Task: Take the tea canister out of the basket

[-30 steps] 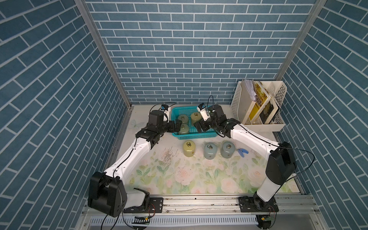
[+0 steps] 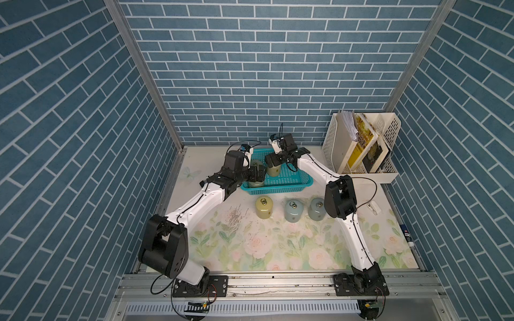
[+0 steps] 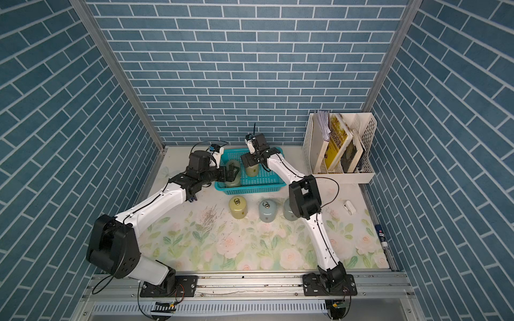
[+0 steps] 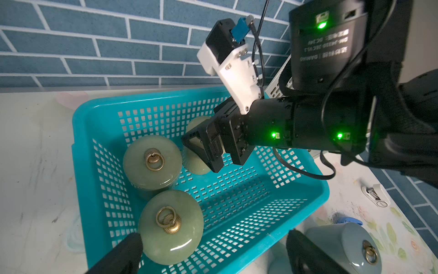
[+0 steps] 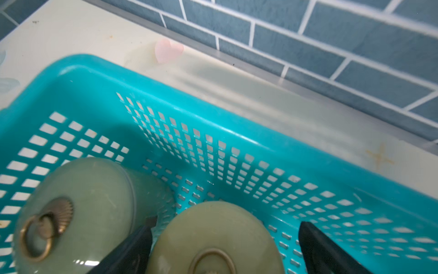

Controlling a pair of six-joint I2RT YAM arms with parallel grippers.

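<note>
Three pale green canisters with brass ring knobs stand inside the teal basket (image 4: pixel 82 182). In the left wrist view they are the front-left canister (image 4: pixel 150 228), the back-left canister (image 4: pixel 136 157) and the canister farther right (image 4: pixel 196 164). My right gripper is open, its fingertips (image 5: pixel 314 242) on either side of that farther-right canister's top (image 5: pixel 214 223) as seen in its wrist view. Over the basket's left side hangs my left gripper, open, with its fingers (image 4: pixel 121 255) wide apart and the front-left canister's lid partly between them. Contact cannot be judged.
In front of the basket stand a yellow canister (image 2: pixel 263 207) and two grey-blue canisters, one of them at the middle (image 2: pixel 293 210). A white file rack (image 2: pixel 369 177) stands at the back right. The front table is clear.
My right gripper has moved back and left, over the basket's farther-right canister. The left gripper has moved right, over the left-hand canisters. The canisters have not visibly moved.
</note>
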